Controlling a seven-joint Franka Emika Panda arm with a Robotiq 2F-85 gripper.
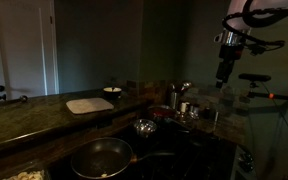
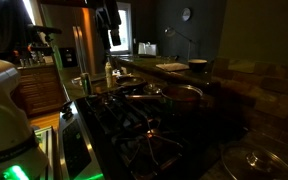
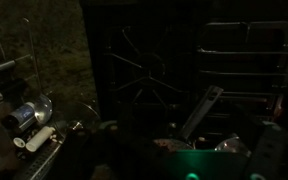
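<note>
My gripper (image 1: 224, 76) hangs high at the right, well above the stove, apart from everything on it; it also shows as a dark shape (image 2: 115, 38) in the second exterior view. In the dim wrist view two dark fingers (image 3: 268, 150) stand wide apart at the lower edge, with no held object visible between them. A black frying pan (image 1: 102, 158) sits on the stove, its handle to the right. Behind it is a shiny metal bowl (image 1: 145, 128), and farther back a reddish pan (image 1: 161, 112).
A white board (image 1: 89, 105) and a small pot (image 1: 112, 91) rest on the raised counter (image 1: 29, 118). A container of pale pieces (image 1: 26, 175) is at the lower left. Utensils (image 1: 184, 88) stand at the back. Bare burner grates (image 2: 152, 140) show in the second exterior view.
</note>
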